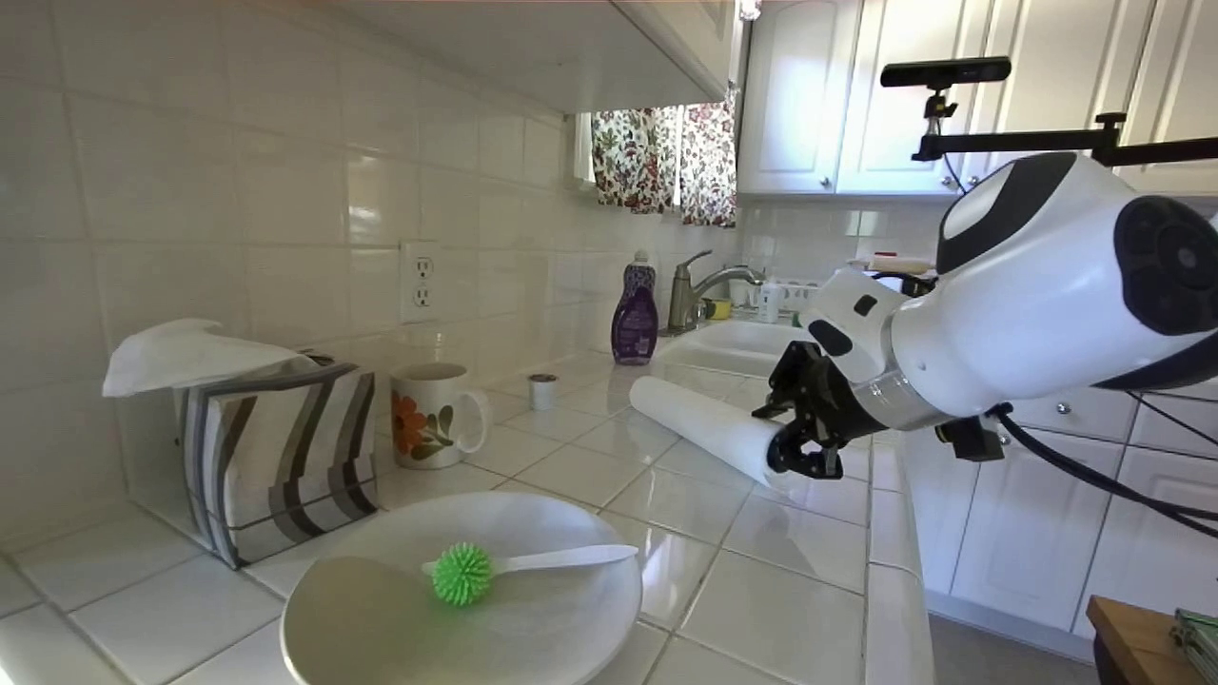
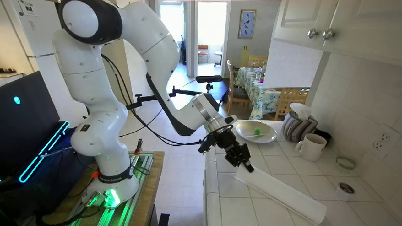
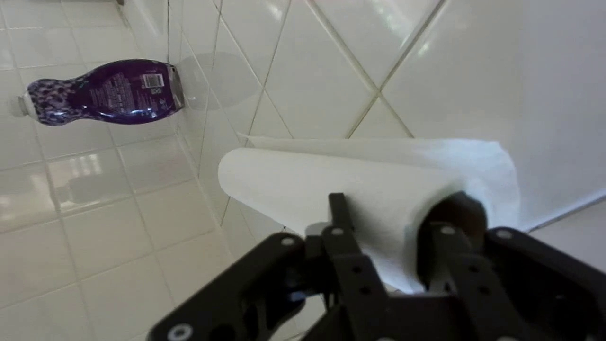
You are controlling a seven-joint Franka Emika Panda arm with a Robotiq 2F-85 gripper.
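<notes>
A white paper towel roll (image 1: 708, 428) lies on the tiled counter, with a loose flap of paper along one side in the wrist view. At its near end, my gripper (image 1: 779, 434) is partly open. One finger (image 3: 341, 213) reaches over the outside of the roll in the wrist view. The other finger (image 3: 449, 241) is at the dark mouth of the tube, its tip hard to make out. Roll wall lies between the two, though firm contact cannot be told. In exterior view 2 the gripper (image 2: 247, 165) hides part of the roll's end.
A purple soap bottle (image 1: 635, 314) stands by the sink (image 1: 731, 342). Nearer are a flowered mug (image 1: 424, 422), a small white cup (image 1: 542, 394), a striped tissue box (image 1: 285, 457) and a white bowl (image 1: 343, 616) holding a green brush (image 1: 462, 575). Bare tiles separate bowl and roll.
</notes>
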